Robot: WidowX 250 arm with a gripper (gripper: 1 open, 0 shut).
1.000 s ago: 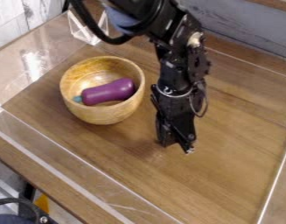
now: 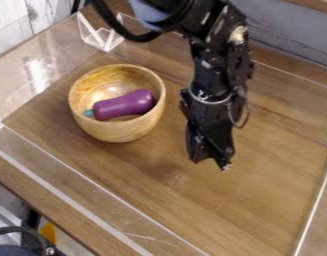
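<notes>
A wooden bowl [image 2: 102,78] stands at the left of the table, holding a purple eggplant-shaped object [image 2: 124,106] with a teal tip. My black gripper [image 2: 210,152] hangs low over the bare wood to the right of the bowl, its fingers pointing down. It is shut, with nothing visible between its fingers. Whether the fingertips touch the table cannot be told.
The wooden table [image 2: 233,215] is clear in front and to the right of my gripper. A white wire-like holder [image 2: 102,36] is at the back left. Light strips run along the left and right table edges.
The gripper has risen slightly, its lower end moving up in the view. The bowl and the purple object have stayed in place.
</notes>
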